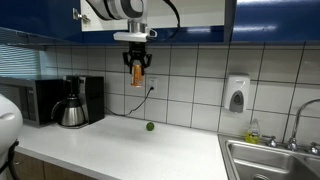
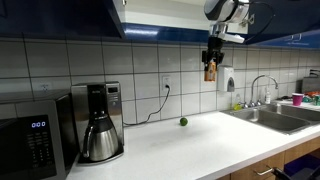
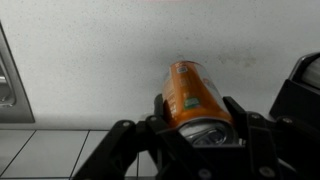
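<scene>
High above the white counter, my gripper [image 1: 137,67] is shut on an orange can [image 1: 137,77]. In the second exterior view the same can [image 2: 210,72] hangs upright below the gripper [image 2: 211,58], near the level of the upper cabinets' lower edge. Looking down in the wrist view, I see the can [image 3: 192,95] between the dark fingers, its silver end [image 3: 208,131] toward me. Its label cannot be read.
A green round object [image 1: 150,126] lies on the counter [image 1: 120,145], otherwise largely clear. The coffee maker [image 2: 97,122] and microwave [image 2: 37,135] stand at the left, the sink [image 1: 265,160] at the right. Blue-edged upper cabinets [image 1: 260,22] overhang the counter.
</scene>
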